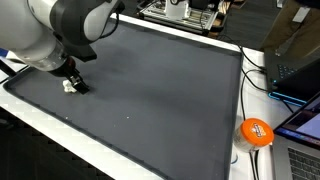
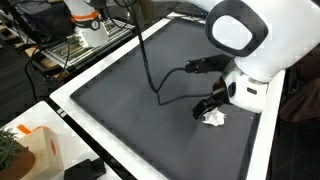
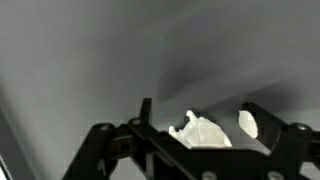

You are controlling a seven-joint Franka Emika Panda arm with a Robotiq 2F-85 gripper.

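Observation:
A small crumpled white object [image 1: 69, 87], perhaps paper or tissue, lies on the grey board [image 1: 145, 125] near its left edge. My gripper is down low over it, open. In the wrist view, the white object [image 3: 205, 133] shows between the spread fingers, partly hidden by the gripper's body, and a white patch [image 3: 247, 123] shows against the right finger. In exterior view 2, the crumpled object [image 2: 213, 117] appears under the arm beside the dark fingers. Whether a finger touches it, I cannot tell.
Most of the board is bare. An orange-lidded container [image 1: 254, 133] stands off its right side, near a laptop [image 1: 290, 82]. A dark cable [image 2: 150, 65] hangs from the arm over the board.

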